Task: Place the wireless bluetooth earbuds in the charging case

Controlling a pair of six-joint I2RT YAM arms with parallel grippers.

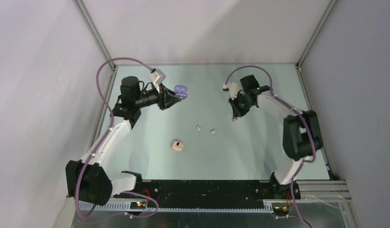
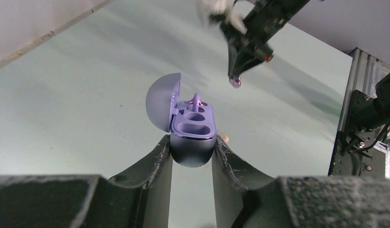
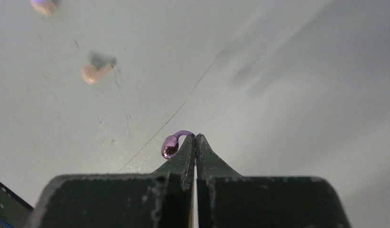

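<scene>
A purple charging case [image 2: 193,123] with its lid up is gripped between the fingertips of my left gripper; it shows from above as a lilac shape [image 1: 181,91]. One small purple piece stands in the case's rear part. In the right wrist view, a shiny purple earbud [image 3: 170,146] is caught at the tips of my right gripper, its rounded end sticking out to the left. Seen from the left wrist, that earbud [image 2: 236,82] hangs below the right fingers, clear of the table. Part of it is hidden by the fingers.
A beige earbud [image 3: 91,74] lies loose on the table, with another pale earbud [image 1: 199,128] to its left. A beige case [image 1: 177,145] sits toward the front. Between the two arms the table is mostly clear.
</scene>
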